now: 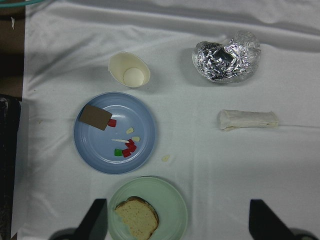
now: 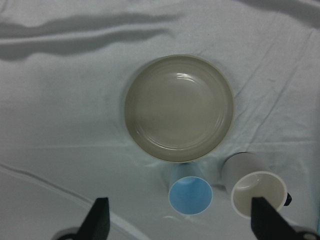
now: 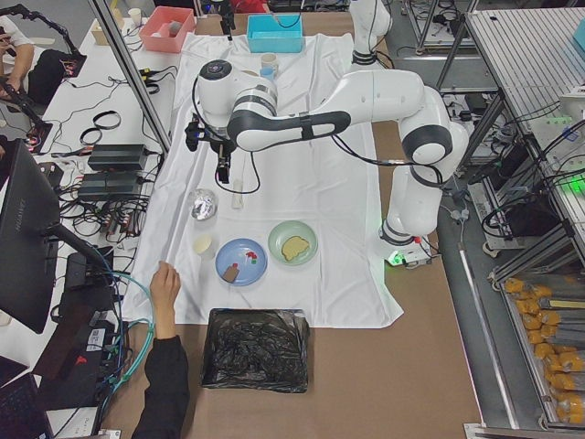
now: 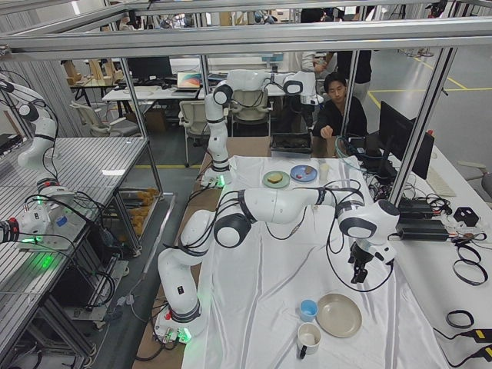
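My left gripper hangs open above a green plate point(image 1: 170, 200) holding a slice of bread point(image 1: 135, 220). Beside it lie a blue plate point(image 1: 100, 150) with a brown piece point(image 1: 95, 116) and small coloured bits, a cream cup point(image 1: 129, 70), crumpled foil point(image 1: 225, 57) and a white wrapped roll point(image 1: 247, 119). My right gripper is open over the white cloth, near an empty beige plate point(image 2: 177, 107), a blue cup point(image 2: 190, 195) and a white mug point(image 2: 240, 170). Nothing shows between either gripper's fingers.
A black-lined bin point(image 3: 254, 352) stands off the cloth's end, near a person's hand point(image 3: 164, 285). A turquoise bin point(image 3: 274, 32) and red bin point(image 3: 169, 27) sit at the far end. Monitors and cables crowd the side desk. The cloth's middle is mostly clear.
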